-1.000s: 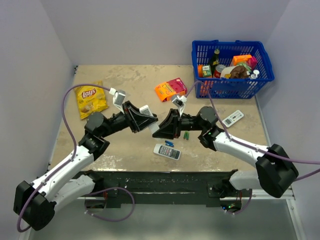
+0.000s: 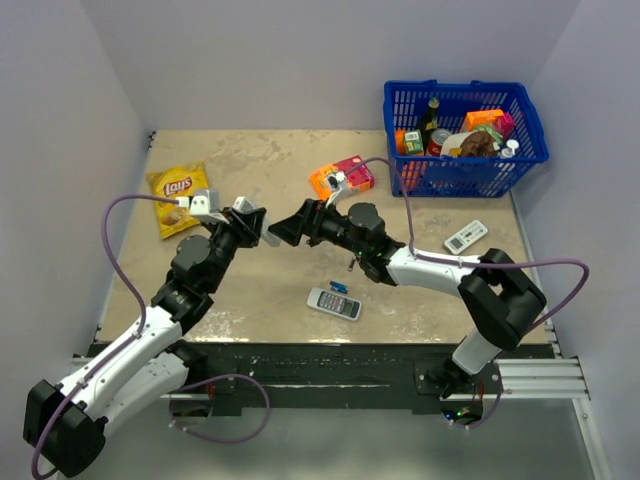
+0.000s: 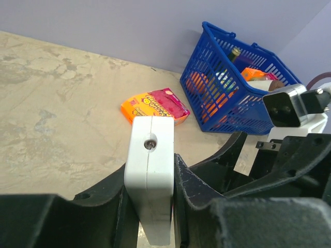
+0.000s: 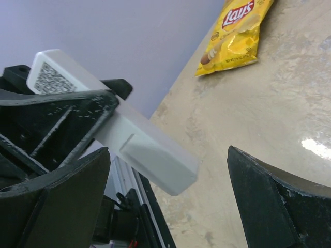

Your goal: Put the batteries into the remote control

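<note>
A white remote is clamped upright between the fingers of my left gripper, its end with a small round hole facing the left wrist camera. In the right wrist view the remote slants down, a raised panel near its lower end. My right gripper stands open, the remote's lower end showing between its fingertips; whether they touch is unclear. Blue batteries lie on the table, and a small dark battery is partly visible beneath the right arm.
A silver-grey remote lies near the front, a white one at right. A blue basket of groceries stands at the back right. A chip bag and an orange-pink packet lie behind the arms. The table's left-front area is clear.
The left gripper has carried the remote leftward from the middle of the table. My right gripper has followed to the left, its arm now covering two green batteries.
</note>
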